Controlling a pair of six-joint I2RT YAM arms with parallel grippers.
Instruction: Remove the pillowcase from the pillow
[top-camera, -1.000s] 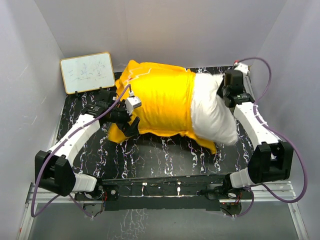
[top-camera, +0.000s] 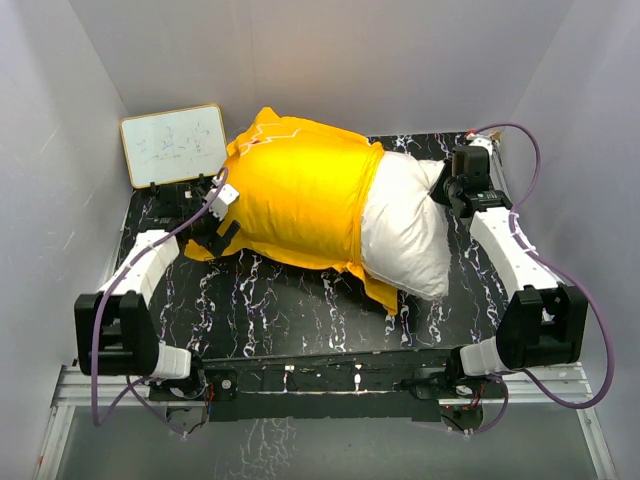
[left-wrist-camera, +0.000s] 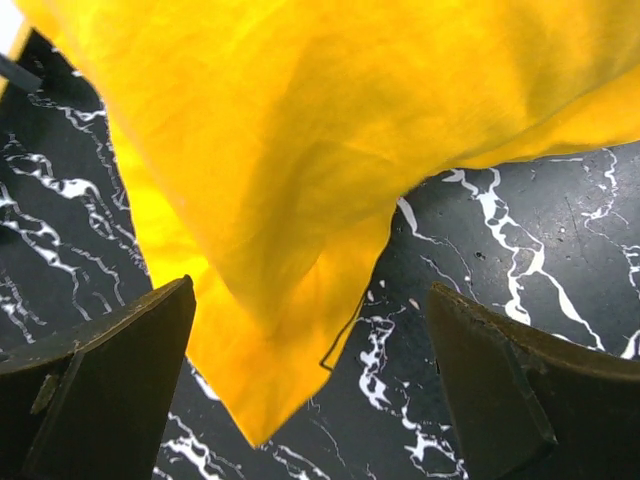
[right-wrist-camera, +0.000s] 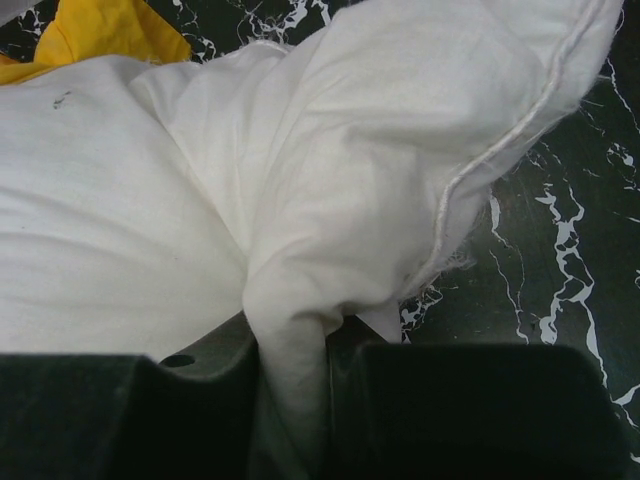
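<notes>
The yellow pillowcase (top-camera: 300, 190) covers the left and middle of the pillow, whose white right end (top-camera: 402, 225) sticks out bare. A loose yellow corner (left-wrist-camera: 270, 370) lies on the table in the left wrist view, between the spread fingers of my left gripper, which is open and not gripping it. At the pillow's far right corner my right gripper is shut on bunched white fabric (right-wrist-camera: 300, 270). The pillowcase's open edge wraps round the pillow right of its middle, with a yellow flap hanging at the front.
A whiteboard (top-camera: 175, 145) leans at the back left, close behind my left arm. The black marbled table (top-camera: 290, 315) is clear in front of the pillow. Grey walls enclose the back and both sides.
My left gripper has moved left, and the pillow with its case has shifted left too, its white end swinging slightly. The right gripper has stayed nearly in place, holding the white corner.
</notes>
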